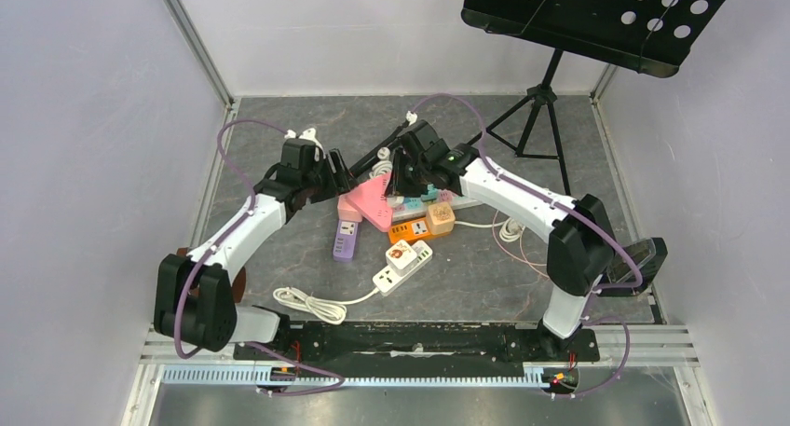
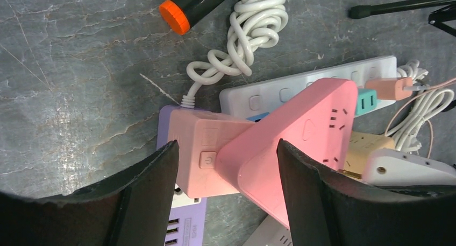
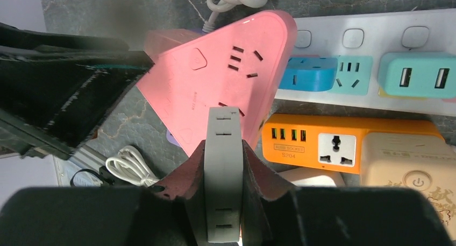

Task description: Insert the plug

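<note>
A pink triangular power strip (image 1: 371,202) rests against a pink cube socket; its face with sockets shows in the right wrist view (image 3: 199,84). My left gripper (image 1: 337,174) hangs at its left, fingers apart, over the cube and strip with nothing held in the left wrist view (image 2: 226,165). My right gripper is shut on a white plug-like block (image 3: 223,127), held upright over the lower part of the pink strip.
A long white strip (image 3: 371,100), an orange socket (image 3: 290,154), a purple strip (image 1: 344,244), cables and a black tube (image 2: 201,12) surround them. A music stand (image 1: 540,100) stands at the back right. Bare floor lies left.
</note>
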